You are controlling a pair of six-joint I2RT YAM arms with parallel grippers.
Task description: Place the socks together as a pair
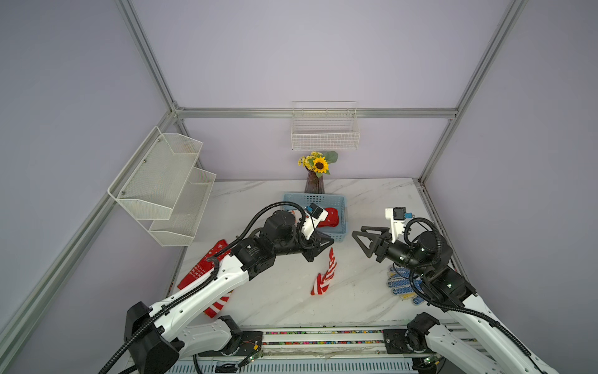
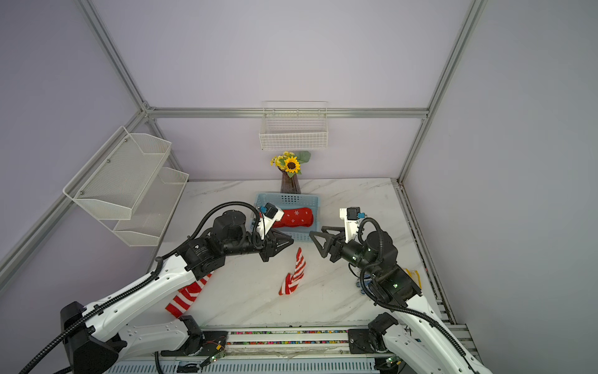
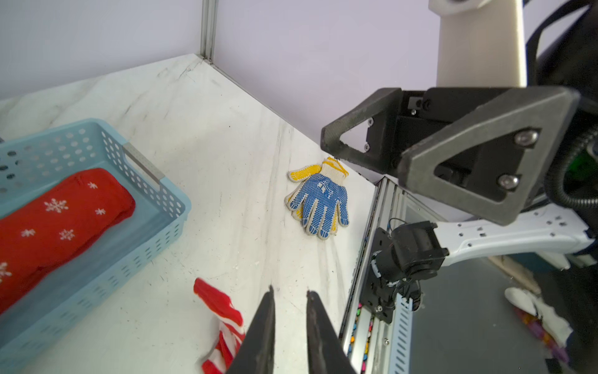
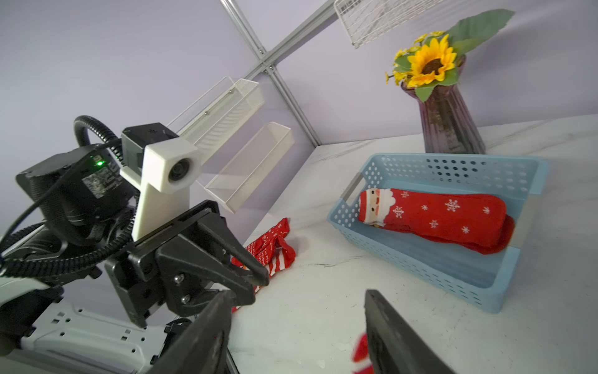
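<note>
A red-and-white striped sock (image 1: 323,280) lies on the table's middle, below both grippers. My left gripper is above it, fingertips narrowly apart with nothing visible between them. My right gripper stands open and empty to the right, facing the left one. A folded red Santa sock (image 4: 436,215) is in the blue basket (image 4: 411,261). More red socks (image 1: 202,271) with snowflakes and stripes lie at the table's left, partly hidden by the left arm in the top views.
A sunflower vase (image 4: 451,124) stands behind the basket. Blue-and-yellow gloves (image 3: 317,202) lie at the right. Mesh shelves (image 1: 162,187) hang on the left wall. The back right of the table is clear.
</note>
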